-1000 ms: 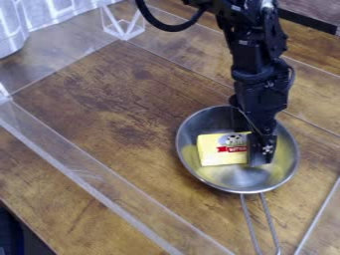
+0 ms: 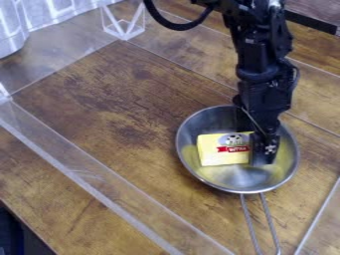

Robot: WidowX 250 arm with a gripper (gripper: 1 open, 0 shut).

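Observation:
A steel pan with a long wire handle toward the front stands on the wooden table. Inside it lies a yellow carton with a red and black label. The black gripper reaches down from above into the pan, its fingertips at the right end of the carton; it is open, though the dark fingers partly hide that end and contact cannot be told.
The wooden table is bare to the left of the pan. A clear plastic edge runs along the left, and a clear plastic stand is at the back.
The gripper has shifted very slightly at the carton's right end; the pan and carton look unmoved.

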